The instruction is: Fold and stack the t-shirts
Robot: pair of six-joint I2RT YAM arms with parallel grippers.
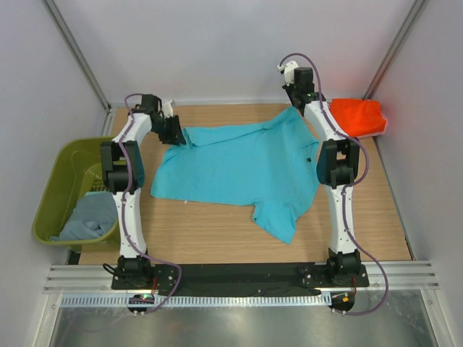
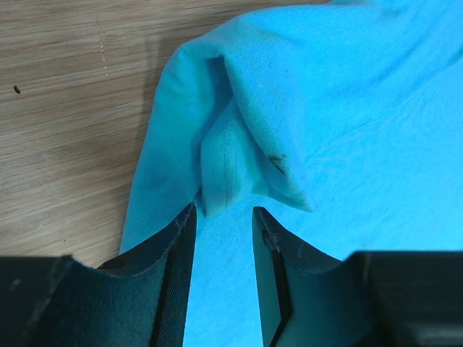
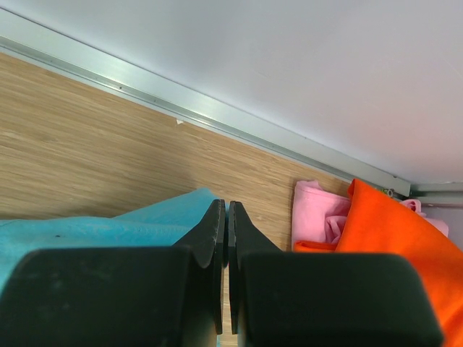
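Observation:
A light blue t-shirt (image 1: 246,168) lies spread across the middle of the table, one sleeve pointing to the front edge. At its far left corner my left gripper is part open over the cloth. A folded-over flap of the shirt (image 2: 264,116) lies just beyond those fingertips, with nothing held between them. The far right corner of the shirt (image 3: 166,211) is lifted, and my right gripper is shut on it.
A green basket (image 1: 54,173) with grey-blue cloth (image 1: 90,217) in it stands at the left. Folded orange cloth (image 1: 358,116) lies on pink cloth (image 3: 312,210) at the far right, close to my right gripper. Bare wooden table (image 1: 195,231) shows along the front.

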